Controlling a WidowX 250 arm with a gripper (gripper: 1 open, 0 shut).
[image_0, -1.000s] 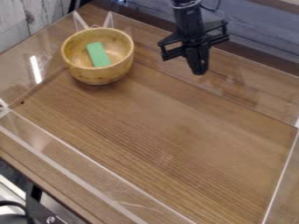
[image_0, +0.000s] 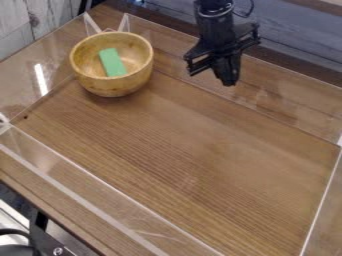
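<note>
My gripper (image_0: 218, 67) hangs over the back of the wooden table, right of a yellow bowl (image_0: 136, 81). It looks shut, with nothing visible between its fingers, though the tips are small and dark. A green block (image_0: 110, 62) lies inside the bowl, roughly in the middle.
The wooden table (image_0: 187, 170) is bare across the middle and front. A pale wall edges it at the back left. Dark cables show at the bottom left corner.
The gripper has barely shifted over the last second. The bowl and green block have not visibly moved.
</note>
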